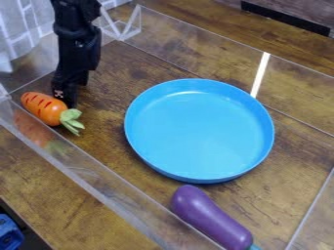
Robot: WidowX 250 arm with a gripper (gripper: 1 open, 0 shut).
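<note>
The black gripper [68, 94] reaches down from the top left, its tip low beside an orange toy carrot [47, 107] with pale green leaves, which lies on the wooden floor near the left clear wall. The gripper's fingers are dark and partly hidden behind the carrot, so whether they touch it is unclear. A blue plate [198, 129] lies right of the middle, and a purple toy eggplant [209, 217] lies at the bottom right.
Clear walls [98, 186] border the floor along the left, front and right. Bare wood lies between the gripper and the plate and behind the plate.
</note>
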